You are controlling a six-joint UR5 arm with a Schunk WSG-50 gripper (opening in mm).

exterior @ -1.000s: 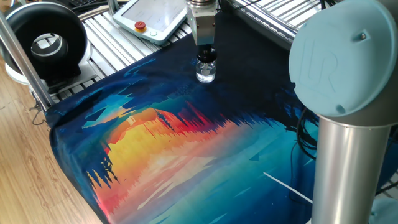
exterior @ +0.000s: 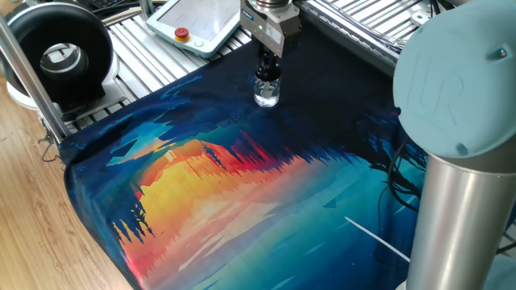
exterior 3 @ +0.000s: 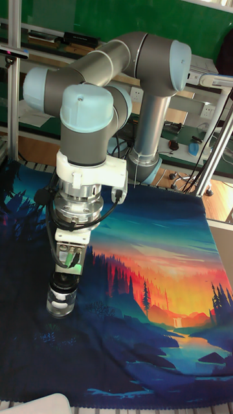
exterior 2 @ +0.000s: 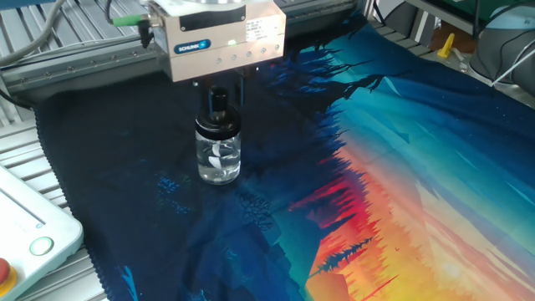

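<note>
A clear glass jar [exterior 2: 219,160] with a black lid [exterior 2: 218,125] stands upright on the dark part of the printed cloth. Liquid and some pale pieces show inside it. From the lid rises a black knob [exterior 2: 219,99]. Directly over the jar is my gripper [exterior 2: 222,94], pointing down, its dark fingers at the height of the knob. Whether they press on the knob or stand clear of it cannot be made out. Exterior view 3 has the same jar [exterior 3: 61,302] below the arm, with the fingers hidden there.
A printed landscape cloth [exterior: 242,209] covers the table, and its area around the jar is clear. A teach pendant [exterior: 193,24] with a red button lies at the table's edge. Beside the table stands a black round object [exterior: 60,56]. A thin white cable [exterior: 375,238] crosses the cloth.
The gripper body has turned about its vertical axis above the jar, and the arm's blue-capped joint has shifted slightly right. The jar stays in the same place.
</note>
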